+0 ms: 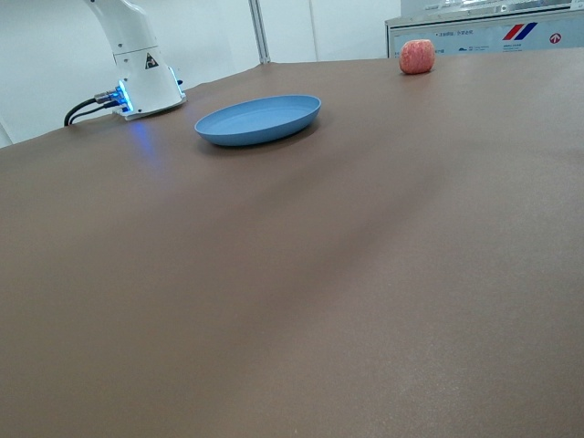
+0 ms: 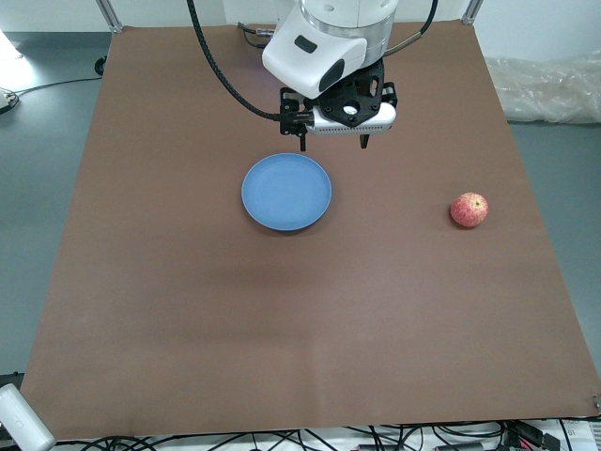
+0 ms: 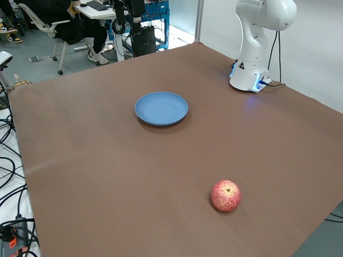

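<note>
A blue plate [image 2: 286, 192] lies on the brown table, also seen in the top view [image 1: 257, 119] and right view [image 3: 161, 108]. A red apple [image 2: 470, 209] sits apart from it, to the right in the left view; it shows in the top view [image 1: 417, 57] and right view [image 3: 225, 195] too. My gripper [image 2: 333, 141] hangs beyond the plate in the left view, with two black fingers apart and nothing seen between them. It is out of frame in the other two views.
The table [image 2: 310, 329] is otherwise clear. The white robot base [image 3: 249, 75] stands at the table's edge. Cables [image 3: 13, 182] lie off the table along one side, and a person in a chair sits beyond it in the right view.
</note>
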